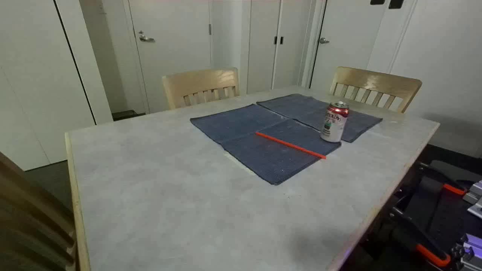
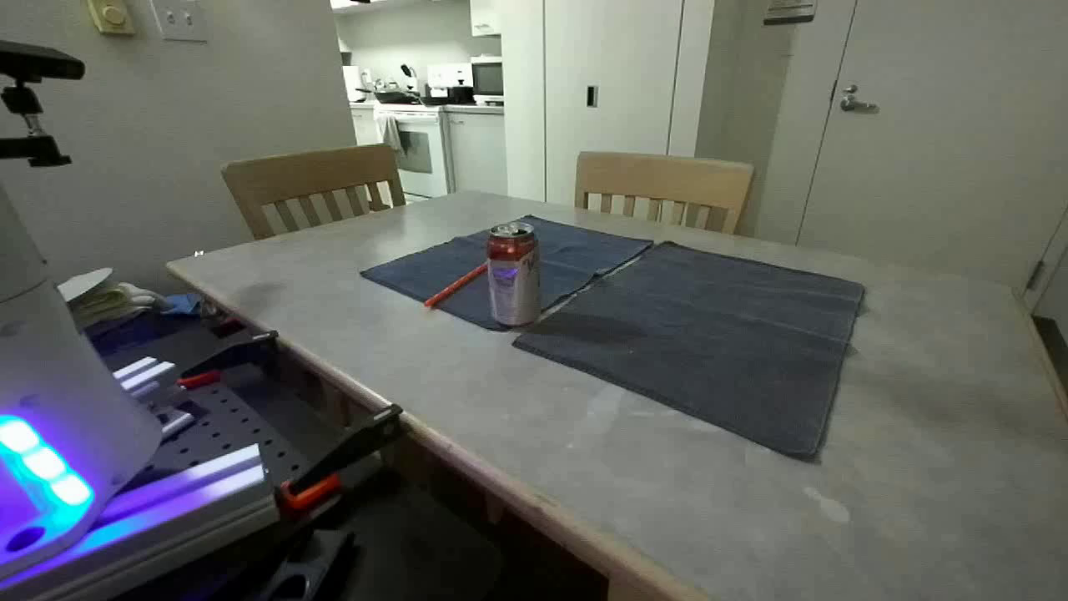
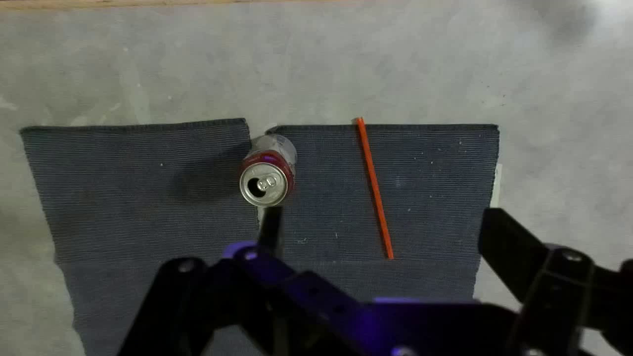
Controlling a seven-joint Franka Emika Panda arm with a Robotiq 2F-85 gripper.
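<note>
My gripper stands open over the placemats in the wrist view, its black fingers wide apart and nothing held. An upright red and white can (image 1: 334, 122) stands at the near ends of the two placemats, by the gap between them; its top is opened. From above, the can (image 3: 267, 172) appears just beyond my left finger. An orange-red straw (image 1: 290, 145) lies flat on one placemat, one end reaching its edge. Seen from the wrist, the straw (image 3: 375, 189) falls between the lines of my two fingers, apart from both. Neither exterior view shows the gripper.
Two dark blue placemats, one under the straw (image 3: 442, 190) and one beside it (image 3: 136, 237), lie on the grey table (image 1: 180, 194). Wooden chairs (image 1: 201, 86) stand along the far sides. Clamps (image 2: 345, 456) grip the table edge beside the arm's base (image 2: 60, 401). Much of the tabletop is bare.
</note>
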